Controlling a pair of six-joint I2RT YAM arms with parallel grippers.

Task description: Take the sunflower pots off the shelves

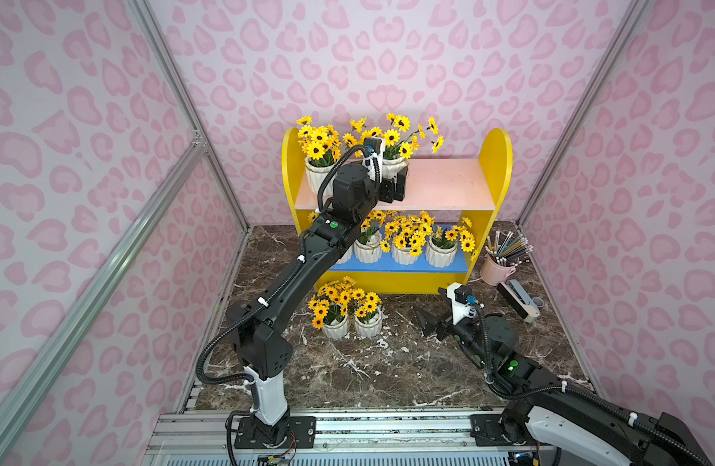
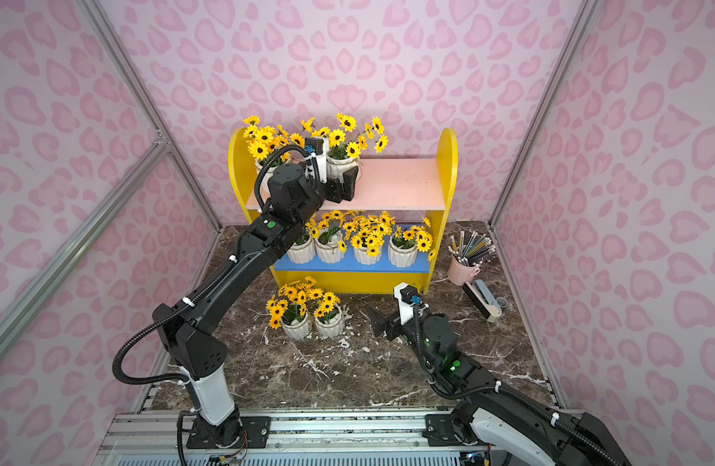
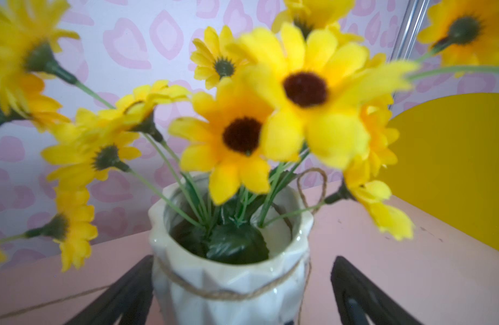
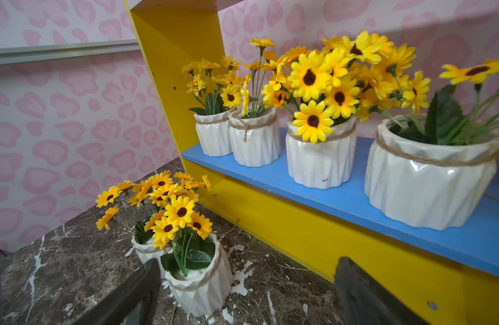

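Note:
Two white sunflower pots stand on the pink top shelf, a left pot (image 1: 316, 177) and a right pot (image 3: 230, 300). My left gripper is around the right one, its fingers spread to either side; a gap shows at the pot's right, while the left finger (image 3: 127, 298) overlaps the pot's edge in view. Several more pots (image 4: 322, 162) line the blue lower shelf (image 4: 271, 176). On the table, a front pot (image 4: 203, 289) and another pot (image 4: 147, 250) stand close together. Open and empty, my right gripper (image 1: 429, 309) hovers over the table, right of those two.
Yellow side panels (image 1: 495, 171) bound the shelf unit. At the right stand a pink cup of pencils (image 1: 495, 270) and a black-and-white block (image 1: 518, 301). The pink shelf's right part is bare, and the table's front middle is clear.

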